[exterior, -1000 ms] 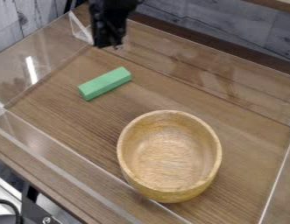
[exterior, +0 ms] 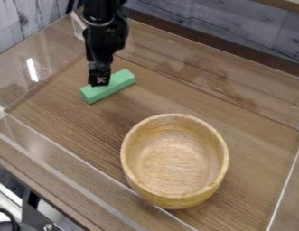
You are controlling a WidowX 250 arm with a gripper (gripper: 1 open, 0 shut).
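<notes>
My black gripper (exterior: 98, 74) hangs at the upper left, open, its two fingers pointing down just above a light green rectangular block (exterior: 110, 85). The block lies at a diagonal on the wooden table, its upper-left part close under the fingertips; whether they touch it I cannot tell.
A large pale tan bowl (exterior: 173, 188) stands at the lower centre-right. The rest of the wooden table (exterior: 224, 63) is clear, with its edges at the left and right.
My gripper has come down and toward the viewer from the back of the table to just over the green block. The block and bowl look unmoved.
</notes>
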